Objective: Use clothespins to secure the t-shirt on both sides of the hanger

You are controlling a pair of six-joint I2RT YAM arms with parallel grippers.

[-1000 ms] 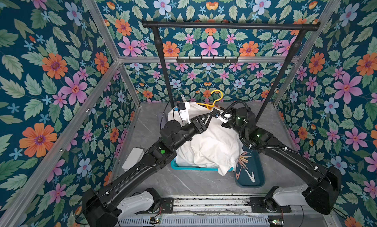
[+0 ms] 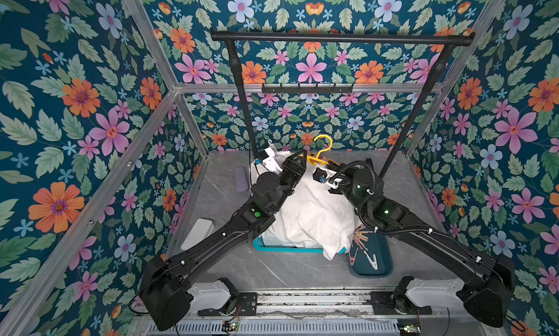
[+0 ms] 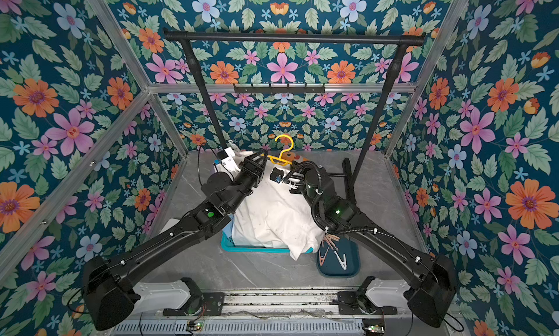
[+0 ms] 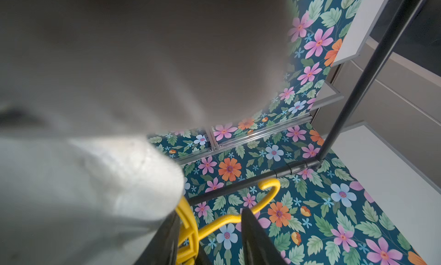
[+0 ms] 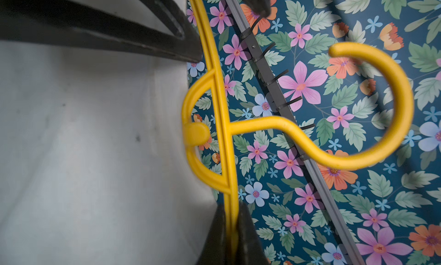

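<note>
A yellow hanger (image 5: 367, 154) rises behind the white T-shirt (image 2: 308, 213), which is bunched over a teal tray (image 2: 291, 249). In the right wrist view my right gripper is shut on the hanger's bar, with white cloth beside it. My left gripper is part open beside the hanger's upper part, close to the cloth; white cloth and a grey blur fill much of its view. Clothespins (image 3: 340, 260) lie in a dark tray (image 3: 337, 273) at the front right.
A black rack (image 2: 343, 38) stands over the work area. A white box (image 2: 196, 234) and a grey case (image 2: 240, 179) lie at the left. Bare table shows at the front left.
My left gripper has moved and turned toward the back near the hanger. My right gripper and the hanger shifted slightly, most recently a little toward the front and up.
</note>
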